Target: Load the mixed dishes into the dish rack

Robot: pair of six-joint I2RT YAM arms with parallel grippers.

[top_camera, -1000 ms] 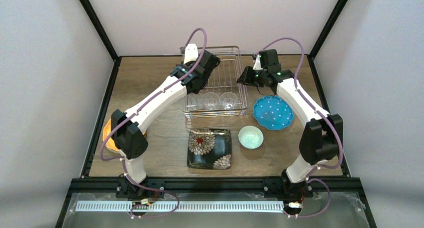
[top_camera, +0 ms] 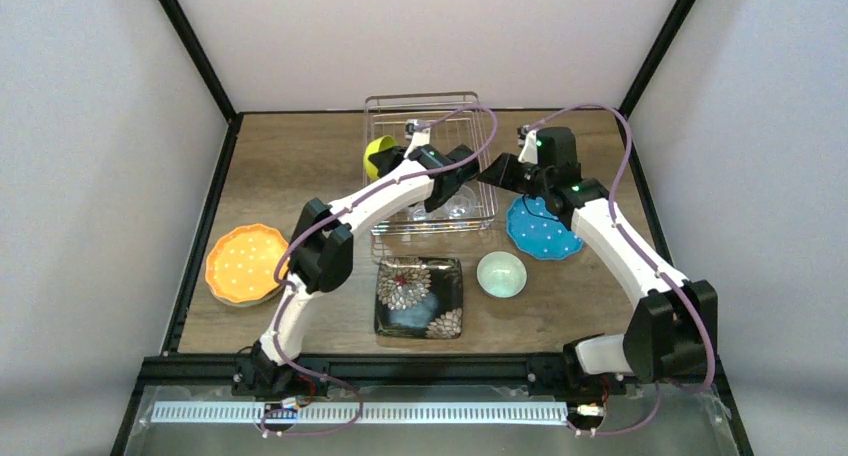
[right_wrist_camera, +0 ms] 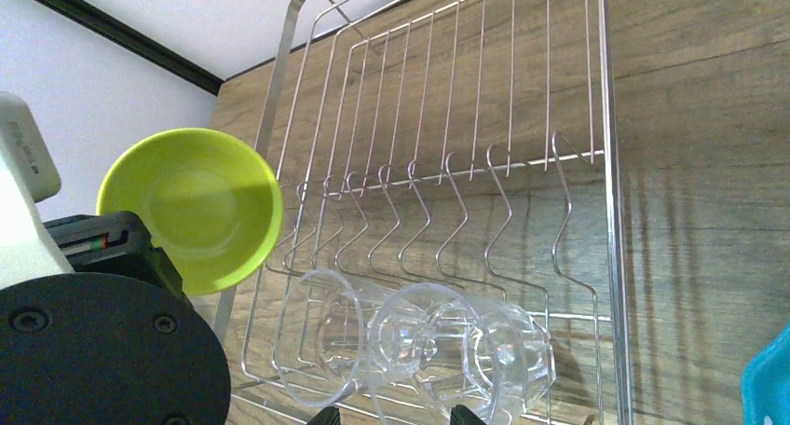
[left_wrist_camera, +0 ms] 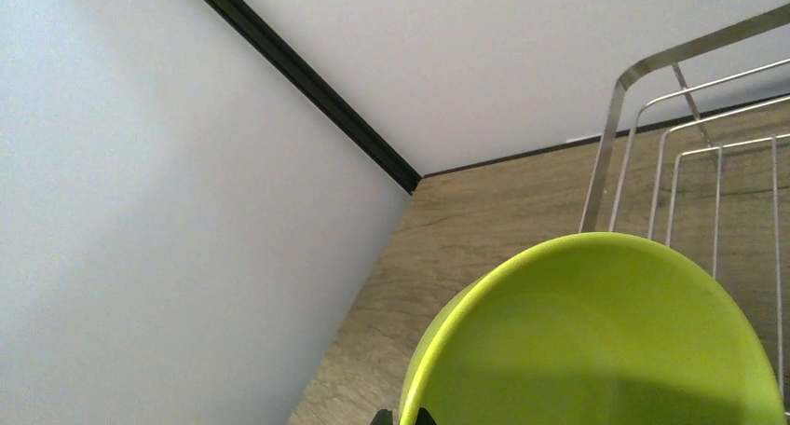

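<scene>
Inside the left part of the dish rack (top_camera: 430, 104) hangs or rests a yellow-green cup (left_wrist_camera: 587, 332), with my left gripper shut on its rim; whether it touches the rack cannot be told. Clear glasses (right_wrist_camera: 438, 350) lie in the rack's front part. My right gripper is open at the rack's right side, over the glasses, nothing seen between its fingers. An orange plate (top_camera: 247, 261) on another dish, a dark square flowered plate (top_camera: 418, 296), a pale green bowl (top_camera: 502, 274) and a blue dotted plate (top_camera: 545, 231) stand on the table.
The wooden table (top_camera: 280, 166) is clear at the back left. White walls border it at the back and sides. Both arms reach over the rack close to each other.
My left arm has swung right and lower into the rack, and the green cup has come into view. My right arm has moved slightly down and rightward in the top view.
</scene>
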